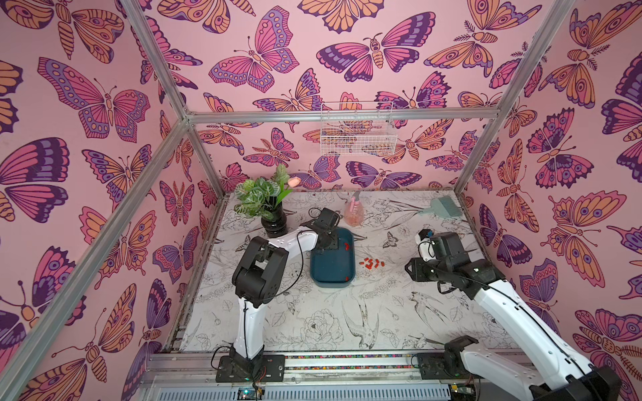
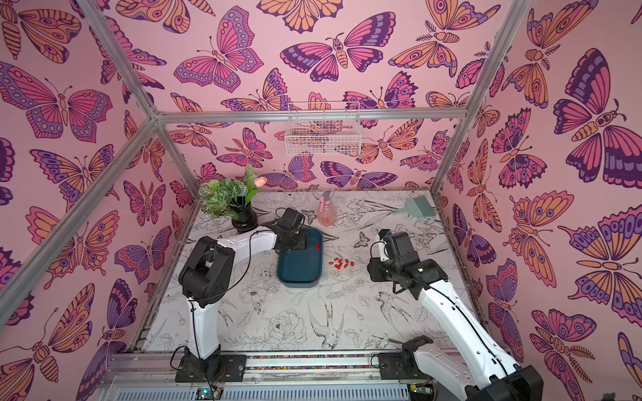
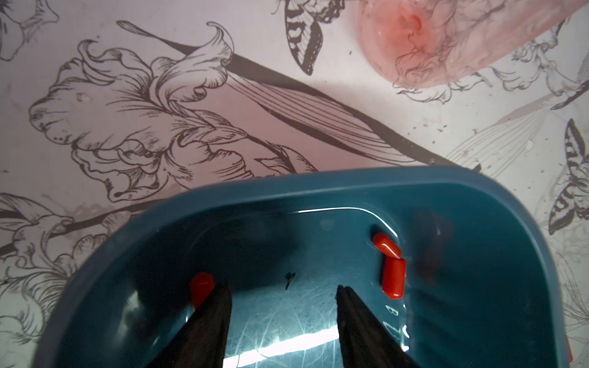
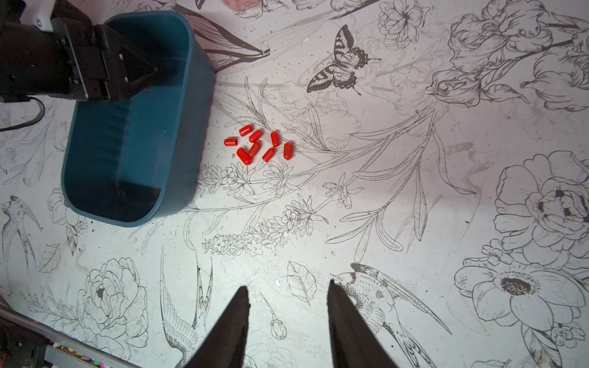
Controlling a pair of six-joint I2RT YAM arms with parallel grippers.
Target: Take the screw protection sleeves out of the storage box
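The dark blue storage box [image 3: 362,179] stands mid-table. My left gripper reaches into its far part, fingers apart, nothing between the fingers. In the left wrist view, one red sleeve [image 3: 201,288] lies by the left finger, partly covered by it. Two more, a tilted sleeve [image 3: 386,244] and an upright-looking sleeve [image 3: 393,277], lie end to end along the right wall. Another red spot [image 1: 347,278] shows near the box's front corner. Several loose red sleeves [image 4: 254,148] rest on the table right of the box. My right gripper is open and empty above the table.
A pink spray bottle [image 1: 354,211] stands just behind the box, and a potted plant [image 1: 273,219] at the back left. A green dustpan-like item [image 1: 444,207] lies at the back right. Front and right-middle table areas are otherwise clear.
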